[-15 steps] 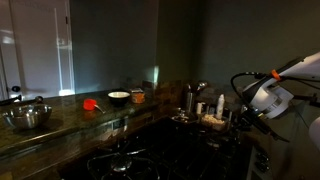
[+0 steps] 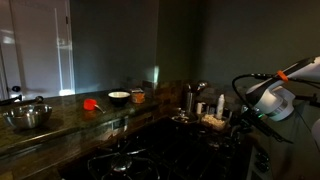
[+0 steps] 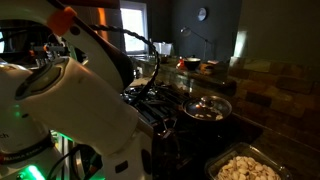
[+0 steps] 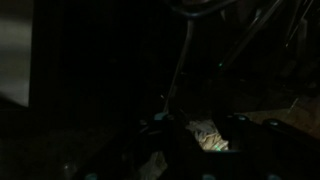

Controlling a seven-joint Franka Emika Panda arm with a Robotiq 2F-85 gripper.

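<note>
My arm comes in from the right in exterior view 1, a white link with an orange band, and its gripper end is lost in shadow. In the wrist view the gripper shows as dark shapes along the bottom. Near them is a small bright, crumpled-looking patch; what it is cannot be told. The view is too dark to show how the fingers stand or whether anything is between them. In exterior view 2 the white arm fills the left foreground and hides part of the stove.
A tray of pale pieces (image 3: 248,168) and a shiny pan (image 3: 207,108) stand beside the dark stovetop. Along the counter are a steel bowl (image 2: 28,116), a red item (image 2: 90,104), a dark bowl with a white inside and an orange pot (image 2: 138,97). A white bottle (image 2: 220,105) stands at the back right.
The white arm link and its orange band have shifted slightly to the right in exterior view 1. The things on the counter have not visibly moved.
</note>
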